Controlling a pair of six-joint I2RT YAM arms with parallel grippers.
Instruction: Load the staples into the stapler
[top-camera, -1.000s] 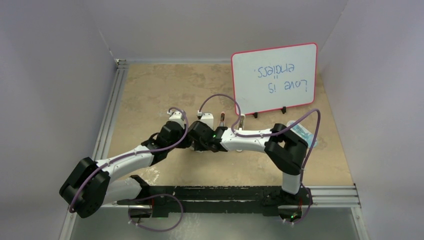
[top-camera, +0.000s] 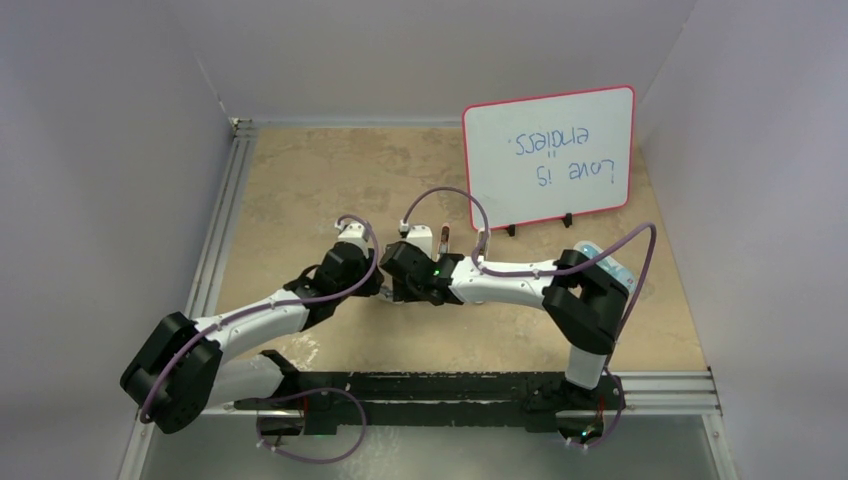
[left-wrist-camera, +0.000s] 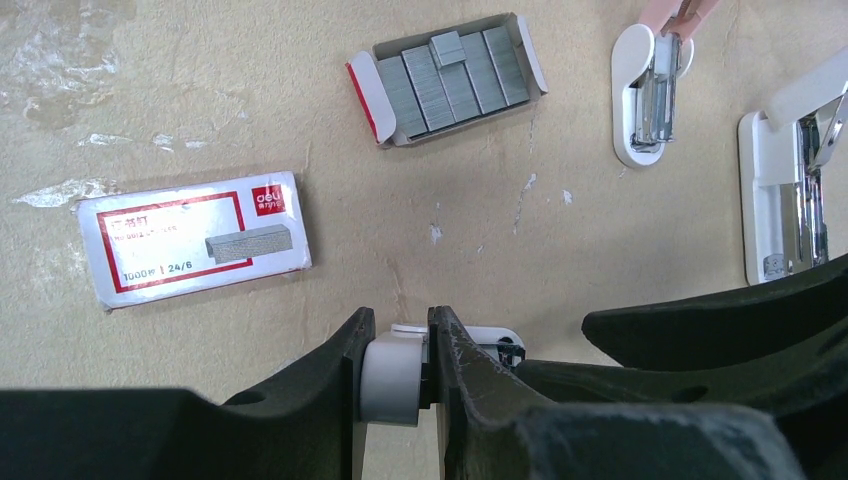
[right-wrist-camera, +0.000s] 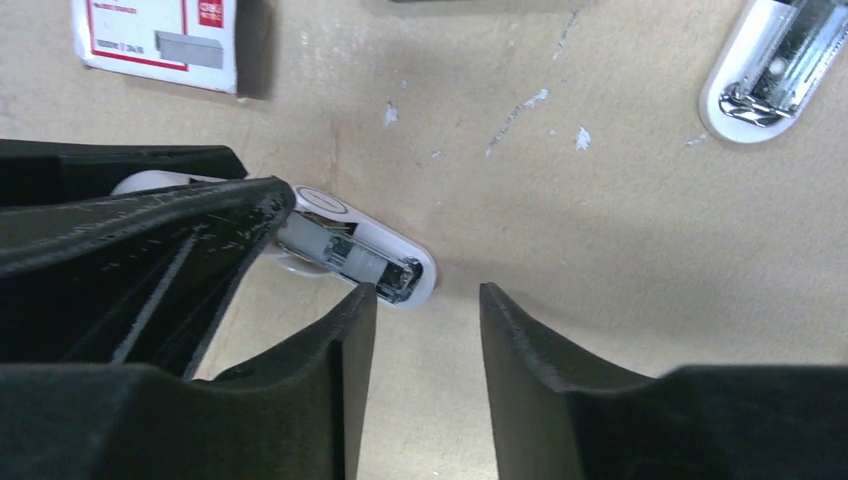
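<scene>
The white stapler (right-wrist-camera: 415, 255) lies with its staple channel showing, and grey metal staples (right-wrist-camera: 365, 265) sit in that channel near the front end. My left gripper is shut on the stapler's white rear part (left-wrist-camera: 390, 380). In the right wrist view the left fingers (right-wrist-camera: 170, 240) cover much of the stapler's back half. My right gripper stands open beside the stapler's front end, nothing between its fingers. Its left fingertip is close to the stapler's edge; whether they touch I cannot tell. Both grippers hide most of the stapler from above.
An open box of staple strips (left-wrist-camera: 455, 85) and a closed deli staple box (left-wrist-camera: 195, 238) lie beyond the grippers. Two more staplers, one pink and white (left-wrist-camera: 640, 105) and one white (left-wrist-camera: 765, 200), stand to the right. A whiteboard (top-camera: 550, 155) stands at the back right.
The right arm has shifted slightly to the right, away from the left gripper. My left arm has stayed in place.
</scene>
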